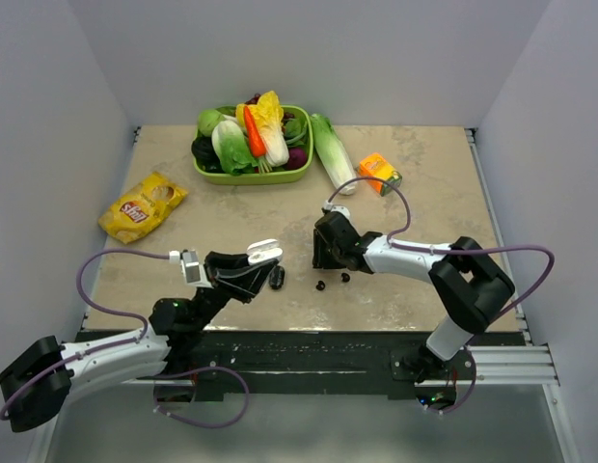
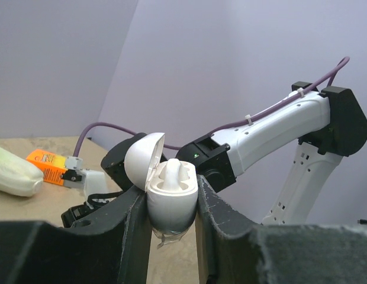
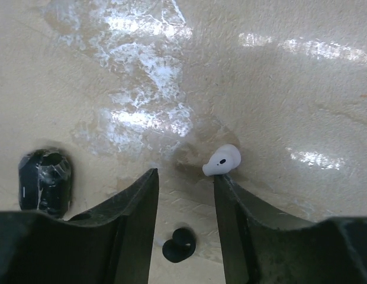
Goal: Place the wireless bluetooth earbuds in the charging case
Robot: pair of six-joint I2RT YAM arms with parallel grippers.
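My left gripper is shut on the white charging case. The case is held upright in the air with its lid open; whether an earbud sits inside, I cannot tell. Over the table, to the right of the case in the top view, my right gripper stands open and points down. A white earbud with a dark dot is right at the tip of its right-hand finger, not between the two fingers. Whether it touches that fingertip or rests on the table is unclear. The top view hides this earbud.
A black case lies on the table near the left gripper, and two small black earbuds lie close to the right gripper. Toward the back are a green vegetable basket, a cabbage, an orange box and a yellow bag.
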